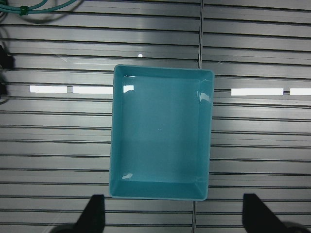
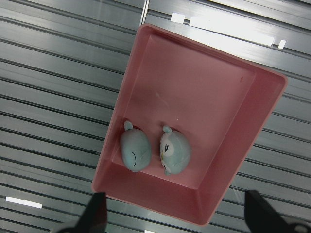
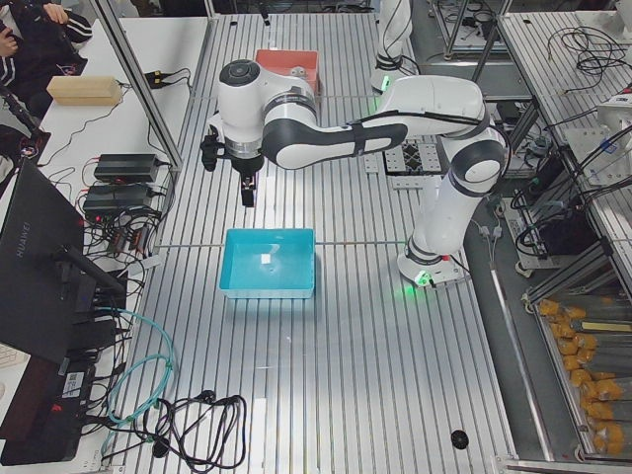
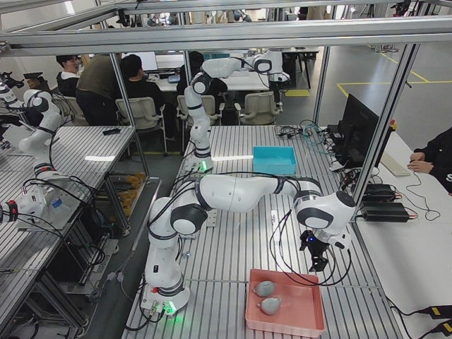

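An empty teal bin (image 3: 267,262) (image 4: 274,160) (image 1: 160,131) lies on the slatted table, with my left gripper above it, its two fingertips (image 1: 173,213) apart and nothing between them. A pink bin (image 4: 285,314) (image 2: 204,92) holds two small grey-blue plush toys (image 2: 135,148) (image 2: 175,151), side by side toward one end. My right gripper (image 4: 316,258) hangs above the pink bin, open, with its fingers at the lower edge of the right wrist view and the toys below them, untouched.
Black and teal cables (image 3: 158,365) lie along the table's near left. A monitor (image 3: 39,296) and power boxes line that side. Bare slatted table surrounds both bins. The arms reach over it from bases on the table's side.
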